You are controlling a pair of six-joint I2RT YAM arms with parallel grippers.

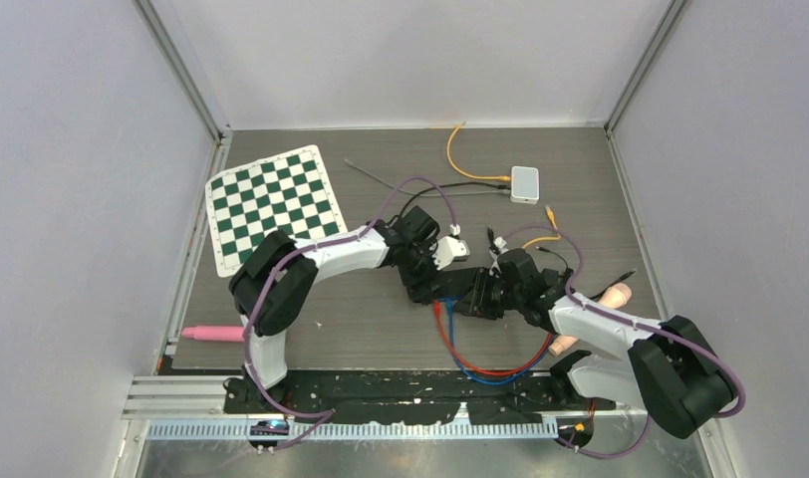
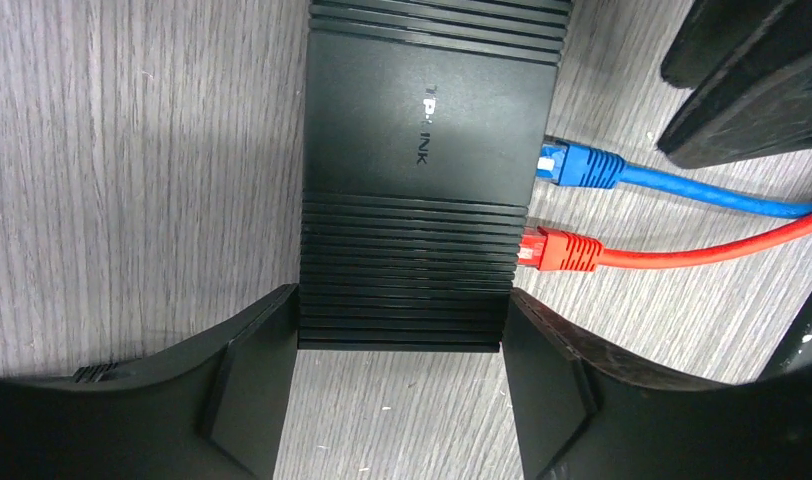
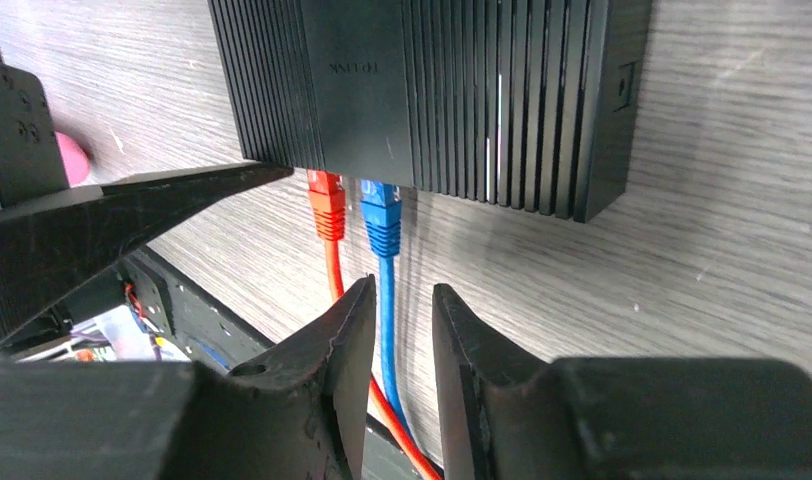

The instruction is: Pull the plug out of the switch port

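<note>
The black switch (image 2: 422, 130) is in my left gripper, which is shut on one end of it with a finger at each side. A blue plug (image 3: 382, 215) and a red plug (image 3: 328, 208) sit side by side at the switch's edge; how deep they go is hard to see. My right gripper is part open in front of that edge. Between its fingertips, as seen from the right wrist, runs the blue cable (image 3: 387, 300), not gripped. Both grippers partly cover the switch in the top view.
Red and blue cables (image 1: 490, 373) loop toward the front edge. A white box (image 1: 524, 184) with cables stands behind. The checkered board (image 1: 274, 207) is at back left, a pink cylinder (image 1: 213, 333) at front left, and a peach-coloured object (image 1: 615, 296) lies near the right arm.
</note>
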